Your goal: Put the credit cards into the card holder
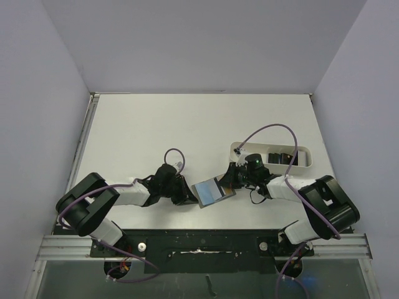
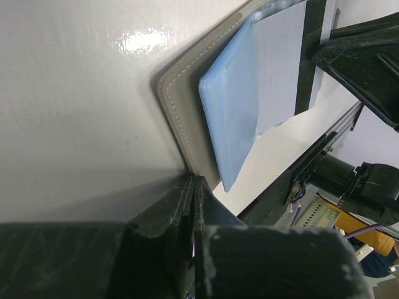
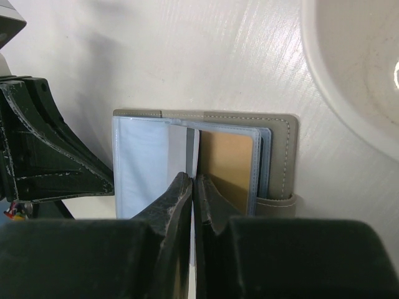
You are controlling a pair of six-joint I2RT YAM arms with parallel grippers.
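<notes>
The grey card holder (image 1: 201, 202) lies open on the table between both arms, its pale blue sleeve (image 2: 227, 118) raised a little off the cover. A white card with a black stripe (image 2: 276, 68) stands partly in the sleeve. My right gripper is shut on that card's striped edge, beside a sleeve showing a gold card (image 3: 225, 163). At the other end, my left gripper is shut with its tips against the corner of the holder's cover; whether the cover is pinched between them I cannot tell.
A white tray (image 1: 239, 147) with several dark cards (image 1: 282, 159) stands behind the right gripper, its rim close to the holder. My two grippers are near each other over the holder. The back and left of the table are clear.
</notes>
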